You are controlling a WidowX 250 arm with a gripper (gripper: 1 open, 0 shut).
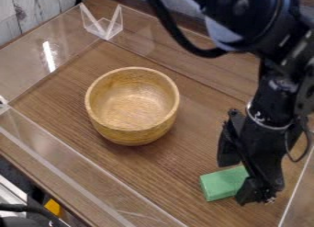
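Observation:
My gripper (255, 162) is low at the right, its black open fingers around a green rectangular block (221, 183) lying on the wooden table. The left end of the block shows; its right part is hidden behind the gripper. A round yellow wooden bowl (131, 104) stands left of the gripper, apart from it.
The bare table (73, 148) has free room left and below the bowl. A clear, low edge or panel runs along the left, with a small clear stand (101, 24) at the top left.

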